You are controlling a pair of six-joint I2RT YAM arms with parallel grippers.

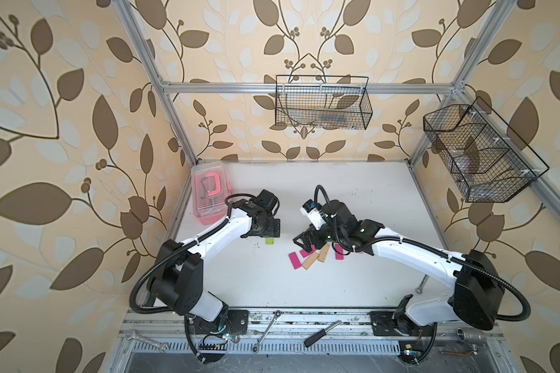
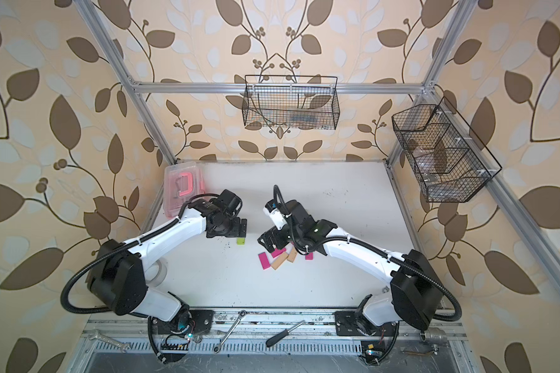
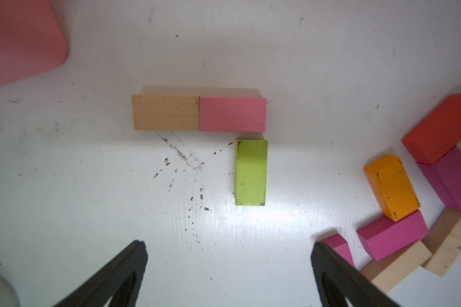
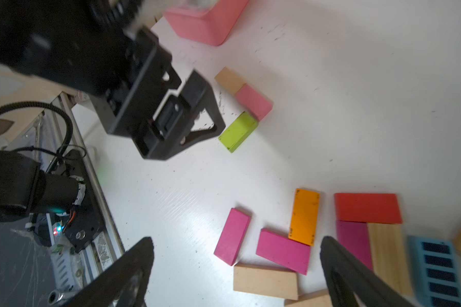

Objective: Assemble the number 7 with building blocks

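A plain wooden block point(image 3: 166, 112) and a pink block point(image 3: 233, 114) lie end to end in a row. Below the pink block's right end stretches a green block point(image 3: 251, 173), at a right angle to the row with a narrow gap between. My left gripper hovers above the table on the near side of these blocks, open and empty. My right gripper is open above the loose blocks, nothing between its fingers. Beneath it lie a magenta block point(image 4: 232, 236), another magenta block point(image 4: 283, 250), an orange block point(image 4: 304, 216) and a wooden block point(image 4: 265, 281).
A red block point(image 4: 367, 207), a purple block point(image 4: 353, 240) and a blue slotted block point(image 4: 435, 271) lie to the right in the right wrist view. The pink box point(image 1: 209, 191) stands at the back left. The table's back right is clear.
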